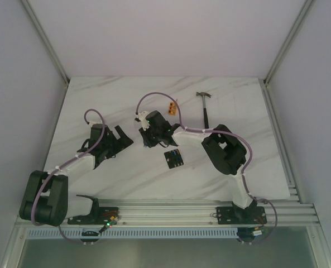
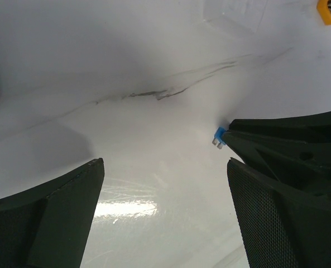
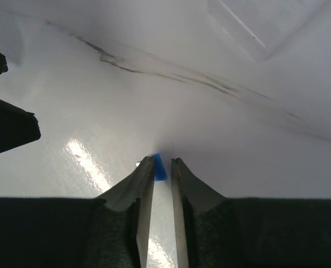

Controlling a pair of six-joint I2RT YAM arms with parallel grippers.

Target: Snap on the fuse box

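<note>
A small blue fuse lies on the white marble table (image 1: 221, 167), also seen at the edge of my right gripper in the left wrist view as a blue piece (image 2: 220, 135). My right gripper is low over it, fingertips part open, one tip overlapping the fuse; whether they touch it I cannot tell. My left gripper (image 1: 123, 138) stands open to the left, nothing between its fingers. A black panel with small pieces on it (image 1: 173, 158), perhaps the fuse box, lies below the right gripper in the top view.
An orange item (image 1: 172, 108) and a hammer (image 1: 205, 111) lie toward the back. A clear plastic block (image 3: 263, 22) is near the right gripper. The table's front is largely clear.
</note>
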